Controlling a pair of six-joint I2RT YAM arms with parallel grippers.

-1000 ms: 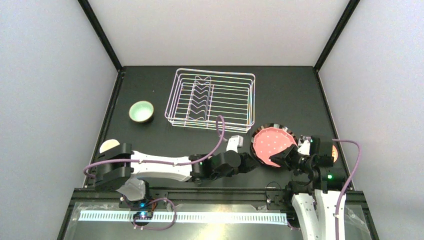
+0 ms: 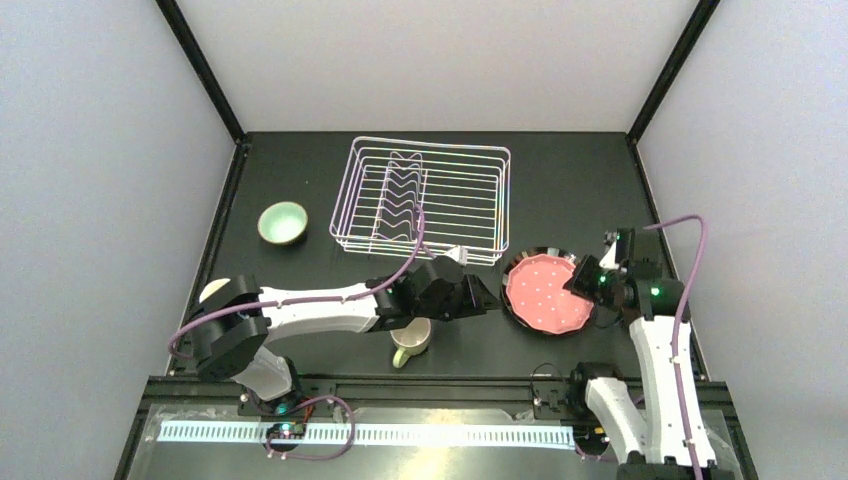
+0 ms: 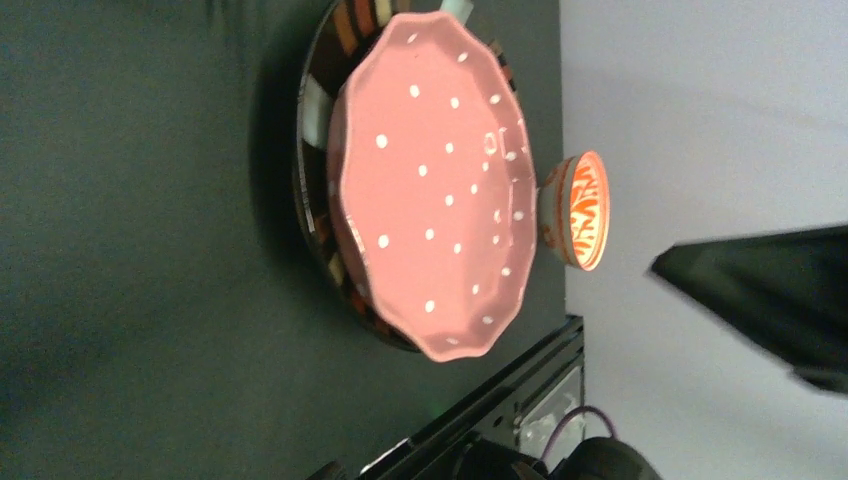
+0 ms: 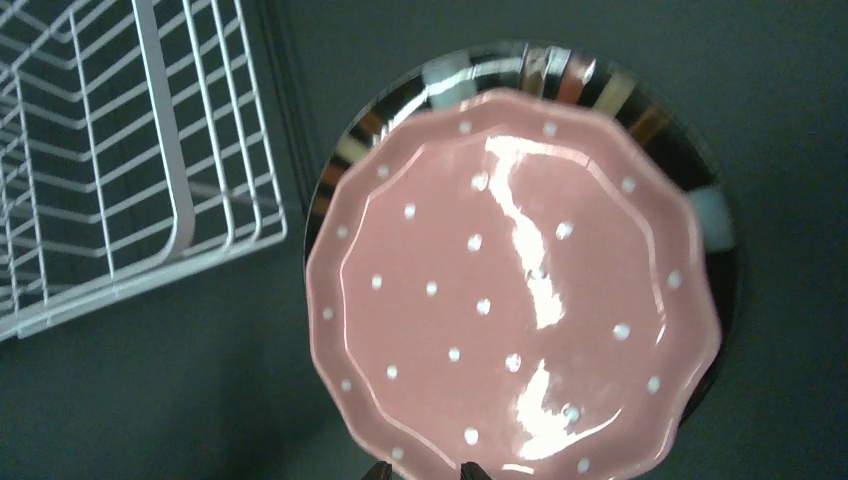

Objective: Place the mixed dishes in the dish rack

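The pink polka-dot plate [image 2: 549, 293] rests on a dark plate with a striped rim [image 3: 312, 215], right of the white wire dish rack [image 2: 505, 190]. Just left of these plates is my left gripper [image 2: 494, 297]; one dark finger [image 3: 770, 295] shows large in its wrist view, with nothing held. Over the pink plate's right edge is my right gripper [image 2: 571, 283], its two tips apart at the bottom of the right wrist view and empty. A pale cup with a green handle [image 2: 408, 345] is partly under the left arm. The green bowl [image 2: 283, 222] stands left of the rack.
An orange-patterned bowl [image 3: 588, 210] stands beyond the plates, hidden by the right arm from above. Something cream-coloured [image 2: 212, 289] shows partly behind the left arm. The rack looks empty, and the floor behind the plates is clear.
Both grippers have shifted toward the back, the left one also slightly left. The pale cup has come into sight, while the right arm now covers the orange bowl. The plates look unmoved.
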